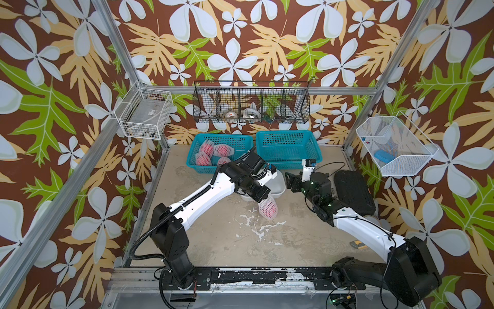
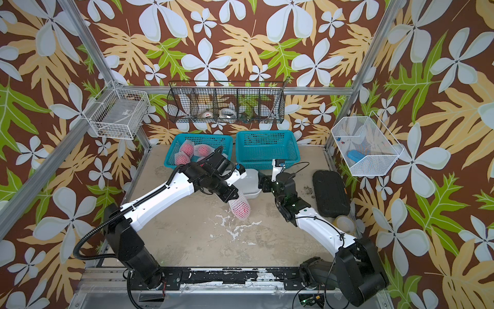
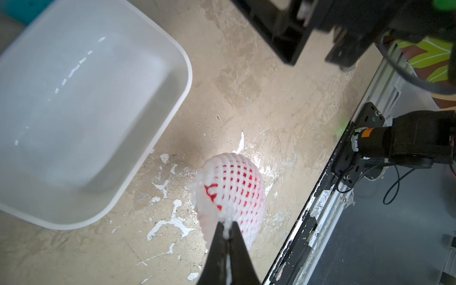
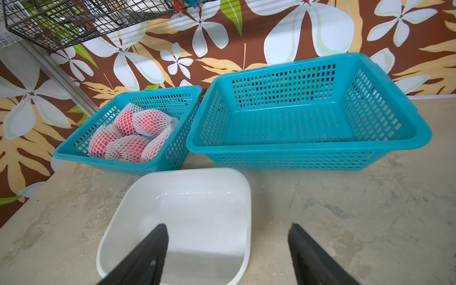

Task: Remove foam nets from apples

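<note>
A red apple in a white foam net [image 3: 230, 190] hangs from my left gripper, whose fingers are shut on the net's end; in the top views this bundle [image 1: 268, 207] is over bare table in front of the white tub [image 4: 180, 218]. My right gripper stands open at the tub's right side, nothing between its fingers. The left teal basket [image 4: 80, 154] holds several netted apples [image 4: 152, 122].
The right teal basket [image 4: 304, 144] is empty. A black mat [image 2: 329, 193] lies at the table's right. Wire racks [image 1: 251, 103] hang on the walls. The front middle of the table is bare, with pale patches.
</note>
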